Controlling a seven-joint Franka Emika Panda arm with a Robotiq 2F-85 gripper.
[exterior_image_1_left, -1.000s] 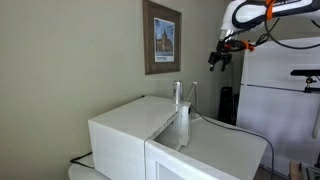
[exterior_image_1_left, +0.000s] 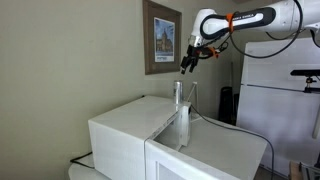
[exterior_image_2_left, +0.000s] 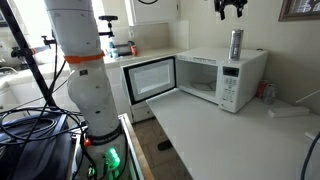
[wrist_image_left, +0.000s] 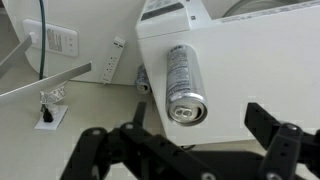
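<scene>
A tall silvery can (exterior_image_1_left: 178, 92) stands upright on top of a white microwave (exterior_image_1_left: 128, 122), near its control-panel end. Exterior view 2 shows the same can (exterior_image_2_left: 236, 46) above the panel, and the microwave door hangs open. My gripper (exterior_image_1_left: 188, 70) is above the can and a little to its right in exterior view 1, with clear air between them. In the wrist view the can (wrist_image_left: 182, 80) appears between the spread fingers of my gripper, its lid facing the camera. Nothing is held; the fingers are open.
Two smaller objects, one a can (exterior_image_2_left: 269, 93), stand on the table beside the microwave. The open door (exterior_image_2_left: 151, 79) juts over the table. A framed picture (exterior_image_1_left: 163, 38) hangs on the wall behind. Much of the white table (exterior_image_2_left: 190, 135) in front is clear.
My gripper has travelled left in exterior view 1, and slightly lower, coming closer to the space above the can. The can and microwave have not moved.
</scene>
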